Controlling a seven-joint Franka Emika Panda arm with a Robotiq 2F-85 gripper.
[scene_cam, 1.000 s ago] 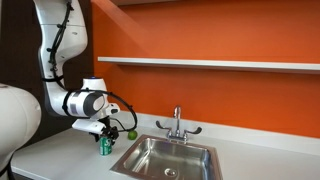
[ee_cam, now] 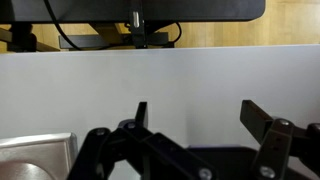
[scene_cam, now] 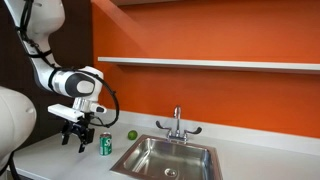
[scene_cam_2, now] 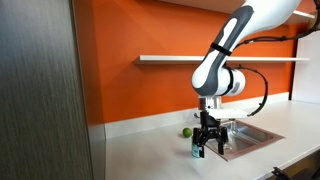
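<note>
A green can stands upright on the white counter, left of the sink. My gripper hangs low over the counter to the left of the can, apart from it in exterior view 1. In the wrist view the gripper is open, with its two dark fingers spread wide and bare counter between the tips. From the other side, the can shows beside the gripper, partly overlapped by it. A green round fruit rests farther back, near the wall.
A steel sink with a faucet lies right of the can. A long white shelf runs along the orange wall above. Counter right of the sink is clear.
My gripper has moved left in exterior view 1, from in front of the can to clear of it. Can and fruit have stayed in place.
</note>
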